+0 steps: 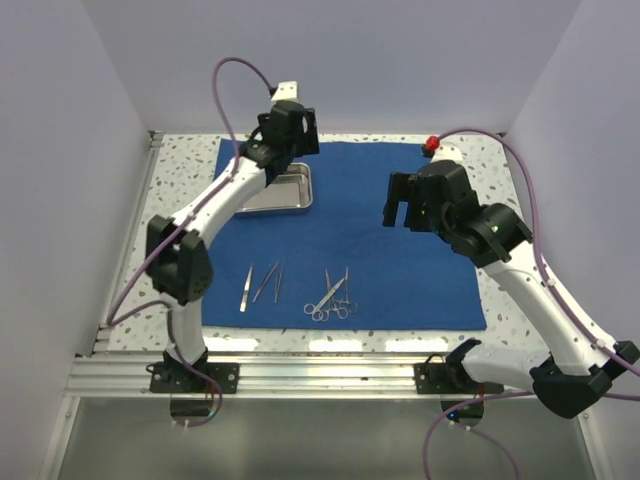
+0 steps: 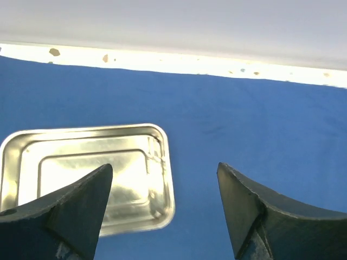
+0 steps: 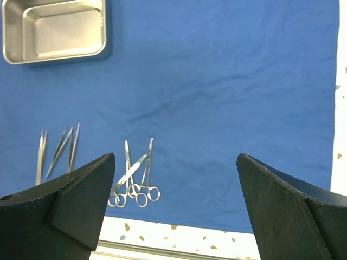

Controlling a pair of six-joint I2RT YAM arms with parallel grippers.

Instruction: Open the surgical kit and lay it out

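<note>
A blue drape (image 1: 400, 275) lies spread flat over the table. The empty metal tray (image 1: 285, 195) rests at its back left, partly covered by my left arm in the top view. Above and just behind the tray's right end hovers my left gripper, its fingers apart with nothing between them. Ring-handled instruments, scissors among them (image 1: 330, 297), overlap near the front middle. Left of them lie tweezers (image 1: 265, 283) and a scalpel-like tool (image 1: 246, 290), side by side. Over the right half of the drape, my right gripper is open and empty.
The right half of the drape (image 3: 227, 97) is bare. A speckled table border (image 1: 172, 180) surrounds the cloth, with grey walls (image 1: 320, 65) behind and at both sides. A metal rail (image 1: 330, 370) runs along the front.
</note>
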